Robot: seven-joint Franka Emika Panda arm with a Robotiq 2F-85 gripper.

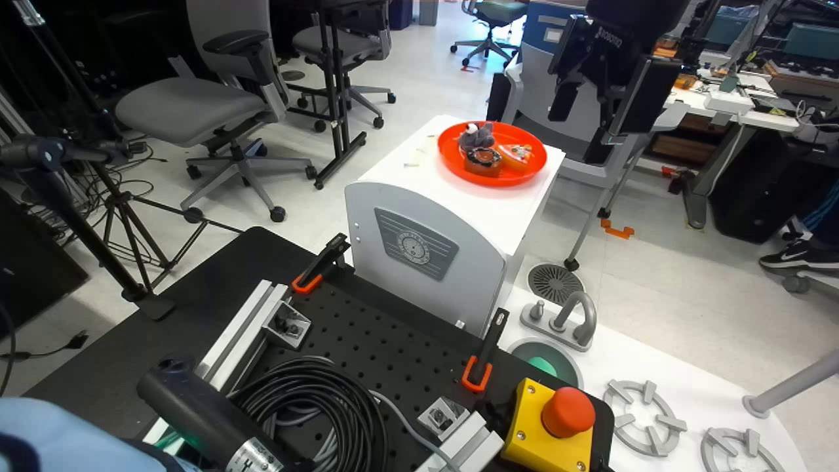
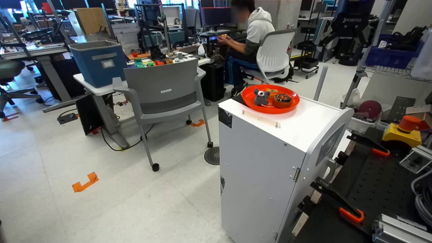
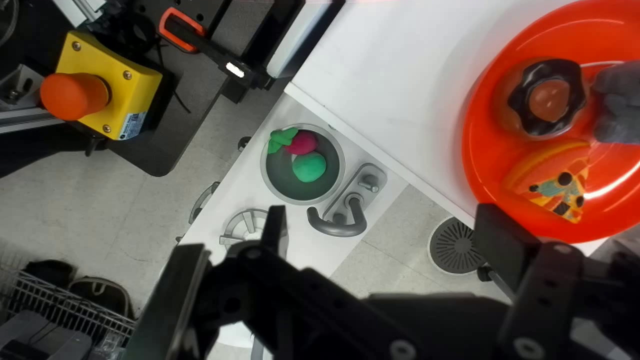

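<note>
My gripper [image 1: 594,106] hangs open in the air at the upper right of exterior view 1, nothing between its fingers. An orange-red plate [image 1: 448,161] rests on the white cabinet top, with the gripper apart from it. On the plate sit a grey plush animal [image 2: 261,97], a brown doughnut-like toy with dark icing [image 3: 547,99] and an orange wedge-shaped piece with a patterned face [image 3: 552,183]. In the wrist view, the small round sink [image 3: 282,189] holds a green round toy [image 3: 308,167] and a pink toy with green leaves [image 3: 301,143].
A grey faucet [image 3: 354,219] rises beside the sink, and stove burners [image 1: 645,417] lie further along the white counter. Clamps [image 1: 486,350] and a yellow box with a red button [image 1: 550,425] occupy the black bench. The cabinet top's near part [image 2: 301,127] is mostly clear.
</note>
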